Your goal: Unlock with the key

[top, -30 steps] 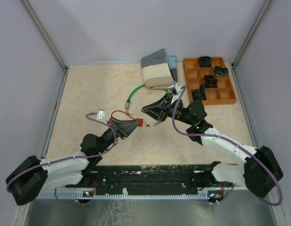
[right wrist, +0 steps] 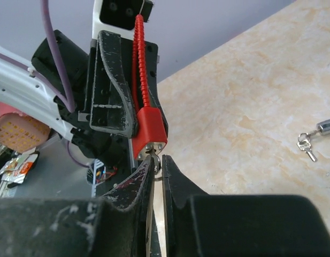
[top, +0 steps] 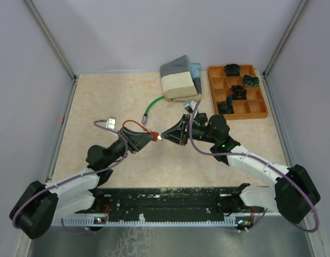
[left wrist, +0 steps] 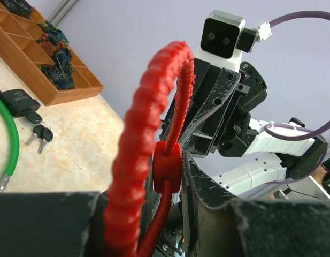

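Observation:
A red lock with a looped red cable (left wrist: 167, 168) is held by my left gripper (top: 150, 136), shut on it, in the middle above the table. Facing it from the right, my right gripper has its fingertips right at the lock's end, where a small piece of silver metal shows between them, probably a key; whether the fingers are closed on it is hard to tell. In the left wrist view a black padlock (left wrist: 18, 101) and keys (left wrist: 44, 137) lie on the table. A silver lock end (right wrist: 326, 126) with small keys (right wrist: 307, 148) lies there too.
A wooden compartment tray (top: 247, 108) with dark items stands at the back right. A folded grey and cream cloth (top: 177, 85) lies at the back, beside a green cable (top: 153, 104). The front of the table is clear below my grippers.
Both arms have shifted: my left gripper moved up and left with the red lock, and my right gripper came lower in the view, to the lock's end, narrowing the gap.

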